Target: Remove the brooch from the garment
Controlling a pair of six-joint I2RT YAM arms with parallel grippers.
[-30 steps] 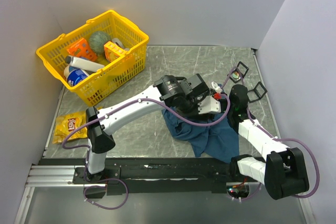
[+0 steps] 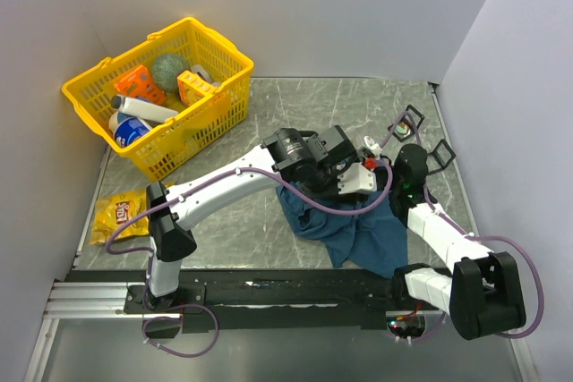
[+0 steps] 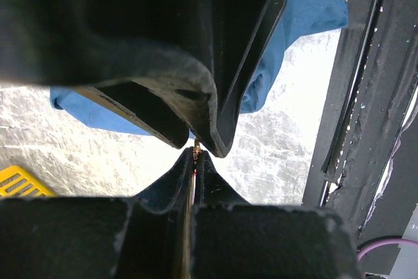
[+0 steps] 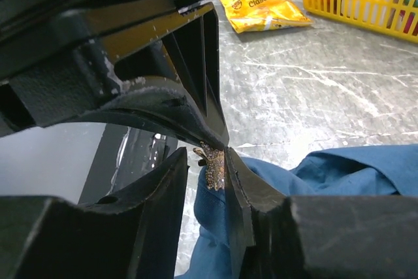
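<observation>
Small and sparkling, the brooch (image 4: pixel 215 173) shows at the tip of my left gripper in the right wrist view, its pin or clasp turned sideways. My left gripper is shut on it; only a sliver of the brooch (image 3: pixel 196 149) shows in the left wrist view. The part-open right gripper has one finger on each side of the brooch. The blue garment (image 2: pixel 351 234) lies crumpled on the table under both grippers. Cloth is behind the brooch in the right wrist view; whether the two are still joined I cannot tell.
A yellow basket (image 2: pixel 235 106) with several goods stands at the back left, and a yellow snack bag (image 2: pixel 114 215) lies at the left. Black frames (image 2: pixel 440 157) are at the right. Bare table (image 2: pixel 235 237) shows left of the garment.
My right arm has shifted slightly to the right. The left arm, the garment and the basket look unmoved.
</observation>
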